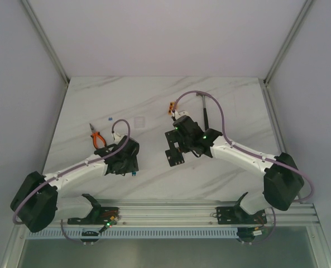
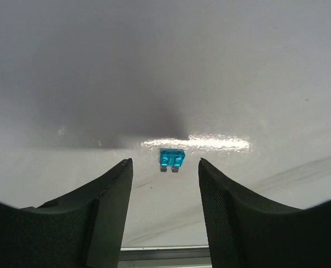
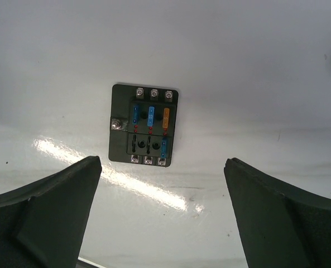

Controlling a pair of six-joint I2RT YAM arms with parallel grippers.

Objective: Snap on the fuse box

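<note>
A black fuse box (image 3: 143,125) with blue and orange fuses lies on the white surface, seen in the right wrist view between and beyond the open fingers of my right gripper; in the top view the box (image 1: 174,156) is near the centre. A small blue fuse (image 2: 171,158) lies on the surface in the left wrist view, between and just beyond the tips of my left gripper, which is open with nothing held.
Orange-handled pliers (image 1: 98,139) lie at the left, a hammer (image 1: 205,114) at the back right, an orange object (image 1: 171,107) at the back centre, and a clear flat piece (image 1: 139,122) near the middle. The front right of the table is clear.
</note>
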